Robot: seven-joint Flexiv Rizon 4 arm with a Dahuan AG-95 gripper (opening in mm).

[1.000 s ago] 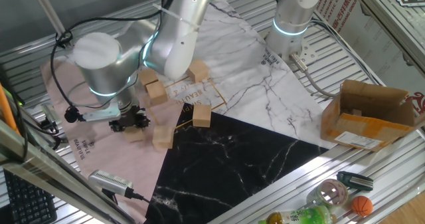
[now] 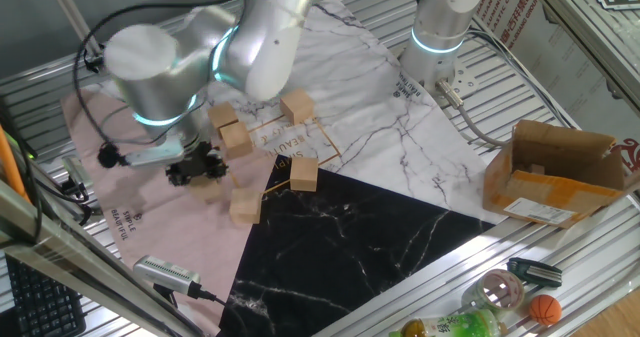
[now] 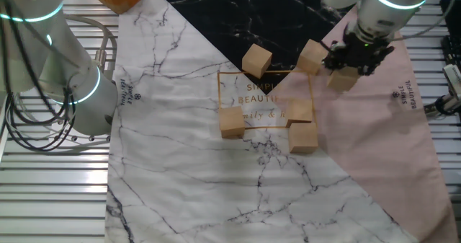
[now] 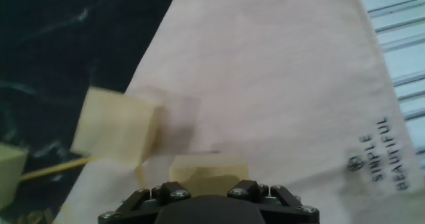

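Note:
A light wooden block sits squarely between the black fingers in the wrist view. My gripper appears shut on this block, pointing down over the pink part of the cloth. Below the fingers, part of the block shows in exterior view 1. In exterior view 2 the block hangs under my gripper; its height over the cloth is hard to judge. Beside it, apart, stands another wooden block, also seen in the wrist view to the left.
Several more blocks lie around the printed frame, including one block by the black corner and one block on white marble. An open cardboard box stands far right. A camera is near the front edge. The black area is largely clear.
My gripper has shifted slightly upward in exterior view 1 since about a second ago, and the block beneath it has shifted along with it. The other blocks have stayed put.

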